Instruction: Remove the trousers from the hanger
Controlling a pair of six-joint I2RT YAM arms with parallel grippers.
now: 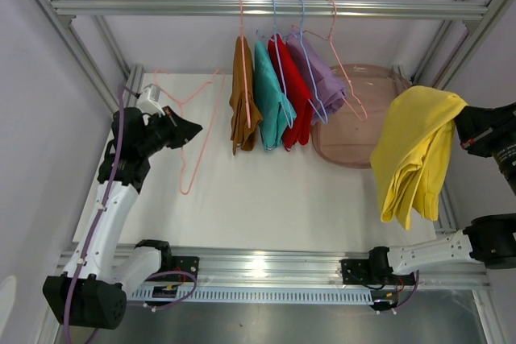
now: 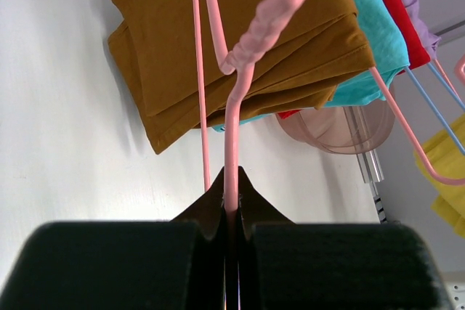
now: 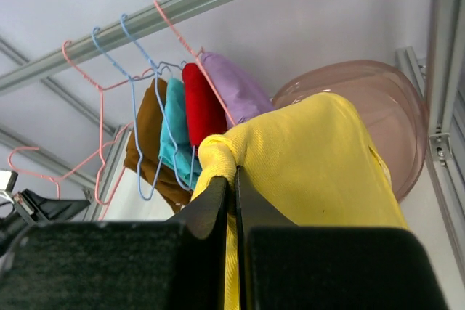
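Yellow trousers hang from my right gripper at the right side, clear of the rail; in the right wrist view the yellow cloth fills the middle between and beyond the shut fingers. My left gripper, at the left, is shut on a pink hanger, which hangs empty from it in the top view and runs between its fingertips in the left wrist view.
Brown, teal, red and purple garments hang with hangers on the rail. A pinkish tray lies at the back right. The front middle of the board is clear.
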